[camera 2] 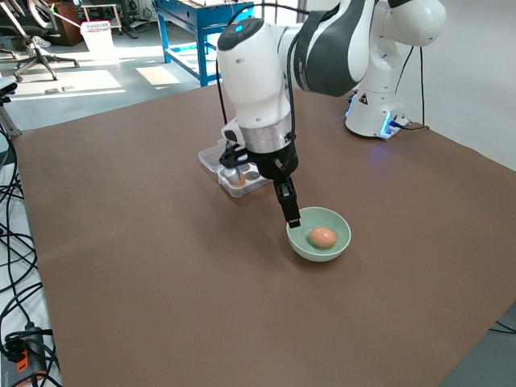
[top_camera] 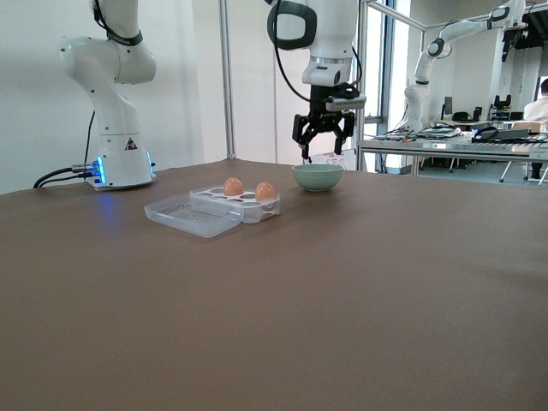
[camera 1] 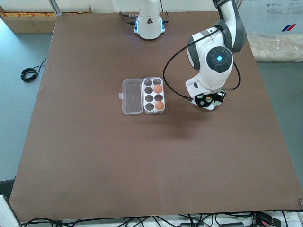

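Observation:
A clear egg carton [camera 1: 154, 95] with its lid open holds two brown eggs [top_camera: 265, 193] on the table. A pale green bowl [camera 2: 318, 250] stands beside it, with a brown egg [camera 2: 322, 237] inside, visible in the right view. My black gripper [top_camera: 322, 147] is just above the bowl, its fingers apart in the top view, with nothing seen between them. In the left view the gripper mostly covers the bowl.
The base of my white arm [camera 1: 148, 23] stands at the back of the brown table [camera 1: 142, 165]. Cables and hardware lie along one table edge. The table's middle and the area toward that edge are clear.

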